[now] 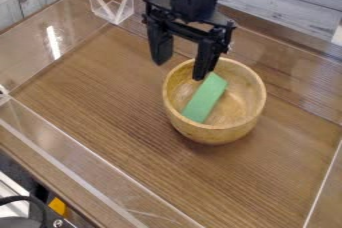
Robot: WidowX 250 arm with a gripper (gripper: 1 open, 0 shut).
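Note:
A round tan bowl [237, 116] sits right of centre on the wooden surface, with a green rectangular block [205, 101] lying slanted inside it. My black gripper [182, 54] hangs over the back-left rim of the bowl, open, its two fingers spread wide with nothing seen between them.
The wooden tabletop [87, 102] is mostly clear on the left and in front. A clear V-shaped piece [114, 2] is at the back left, and a small yellow item [56, 207] and black cable lie at the lower left edge.

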